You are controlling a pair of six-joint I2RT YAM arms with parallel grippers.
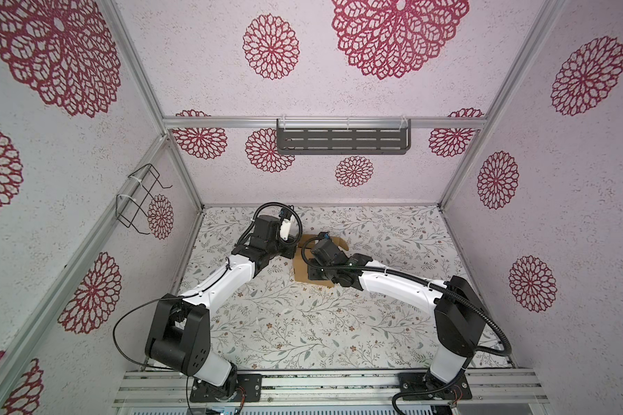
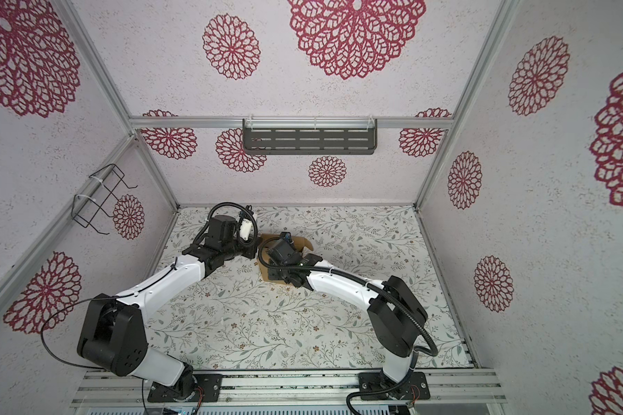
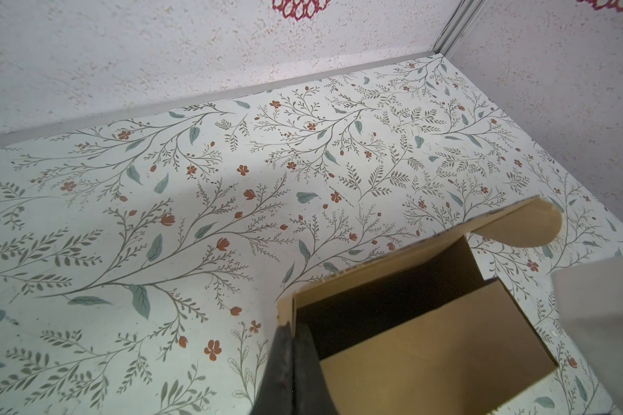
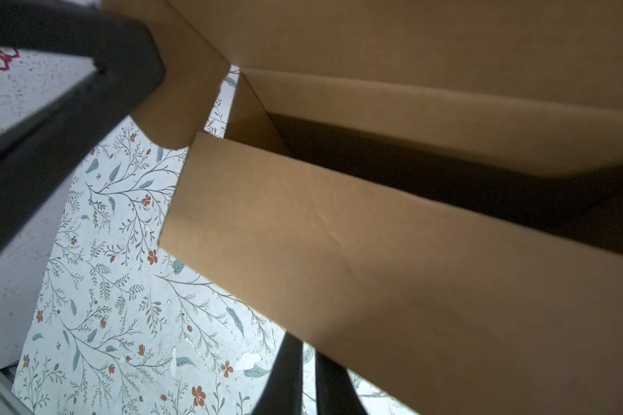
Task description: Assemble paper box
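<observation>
The brown paper box (image 1: pixel 301 271) stands mid-table with its opening uncovered, mostly hidden by my right arm from above. A raised panel (image 3: pixel 394 259) lines its far side and ends in a rounded ear (image 3: pixel 522 224). My left gripper is shut at the box's left corner, beside a narrow cardboard edge; nothing clearly shows between its fingers. In the right wrist view, a front panel (image 4: pixel 373 249) slopes outward. My right gripper is shut low against this panel, its fingertips partly covered by cardboard, so the gripped part is hidden.
Both grippers work close together around the box. The patterned table (image 1: pixel 311 332) is clear in front and to the right. A grey shelf (image 1: pixel 342 140) hangs on the back wall, and a wire rack (image 1: pixel 140 197) on the left wall.
</observation>
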